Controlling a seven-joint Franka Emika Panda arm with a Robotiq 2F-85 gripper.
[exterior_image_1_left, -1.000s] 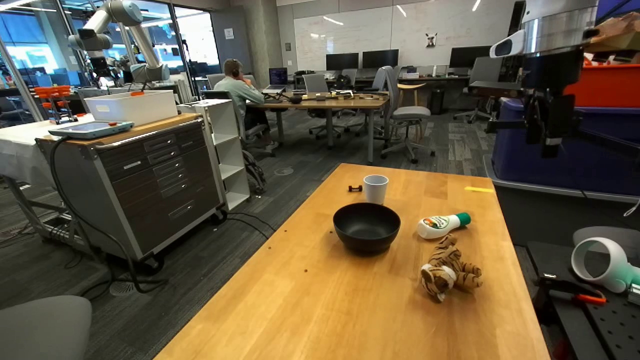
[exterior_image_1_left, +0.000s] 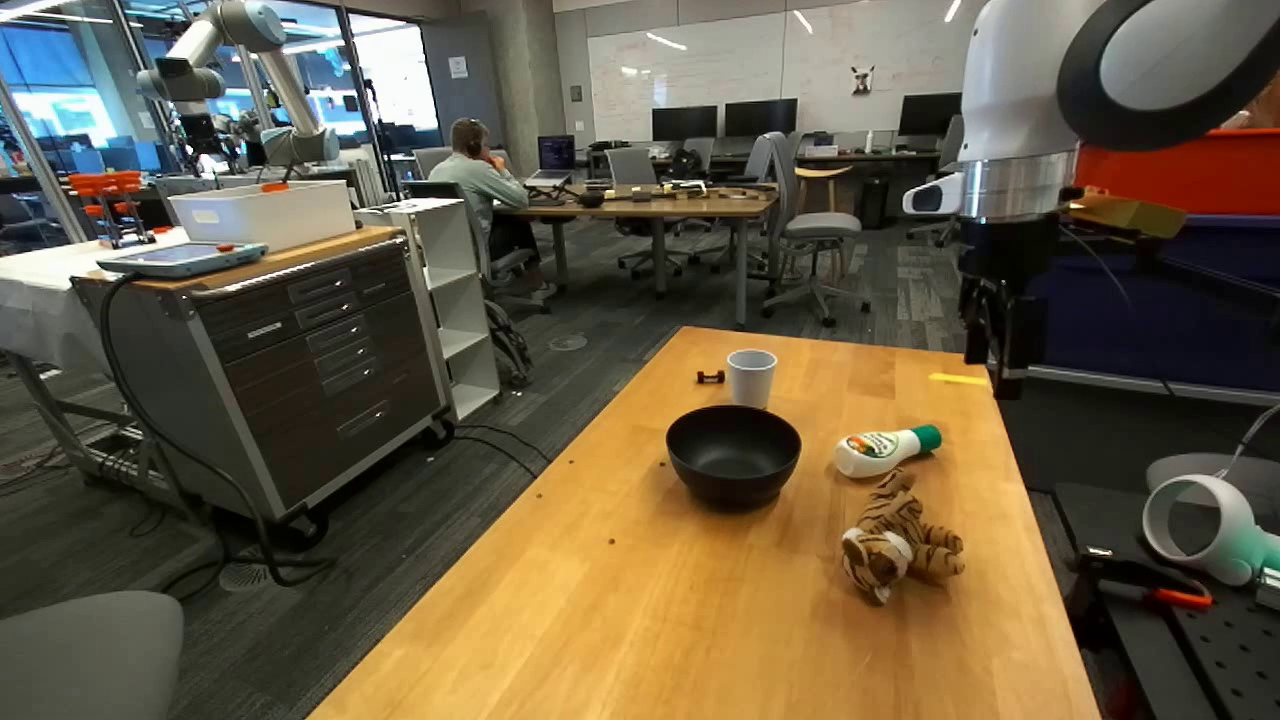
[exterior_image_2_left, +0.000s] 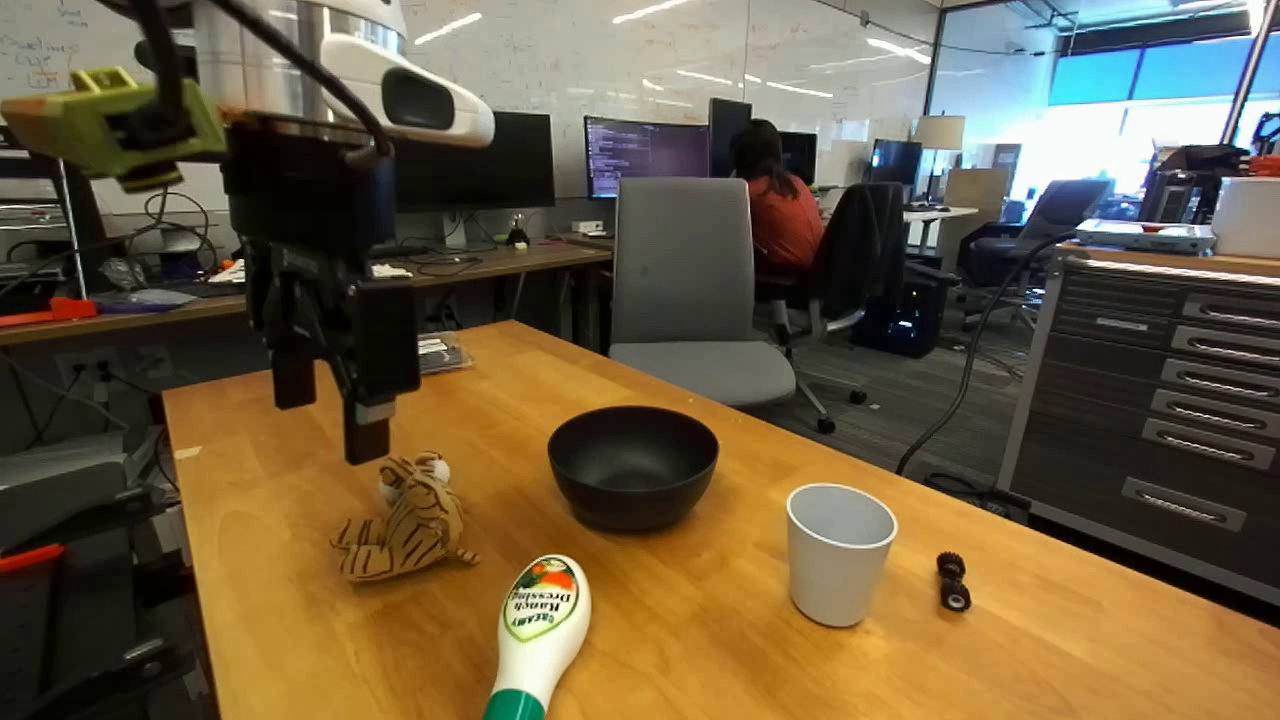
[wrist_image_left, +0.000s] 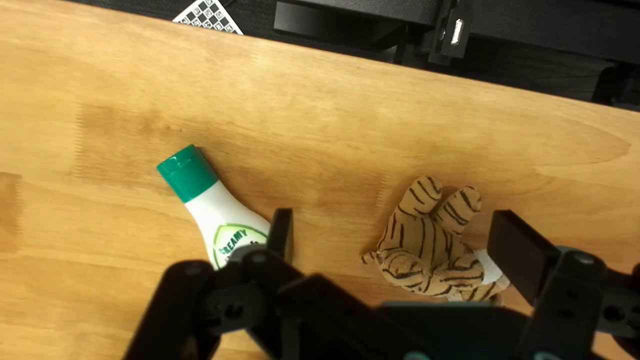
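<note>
My gripper is open and empty, held above the table near its edge. Below it in the wrist view, a striped plush tiger (wrist_image_left: 423, 240) lies toward the right finger, which hides part of its head. A white dressing bottle (wrist_image_left: 219, 210) with a green cap lies on its side at the left, its lower end covered by the left finger. On the table in exterior view 2 stand a black bowl (exterior_image_2_left: 633, 492) and a grey cup (exterior_image_2_left: 836, 558), both upright. Beside the cup rests a small dark dumbbell-shaped piece (exterior_image_2_left: 953, 582).
The wooden table (exterior_image_1_left: 576, 600) has a broad clear area in front of the bowl. A yellow strip (exterior_image_1_left: 959, 379) lies near its far right corner. Past the right edge, a black side surface (exterior_image_1_left: 1200, 648) carries a white and teal ring-shaped object (exterior_image_1_left: 1212, 528).
In exterior view 1 my gripper has moved left and lower, from beyond the table's right edge to closer over it. The objects on the table have stayed put.
</note>
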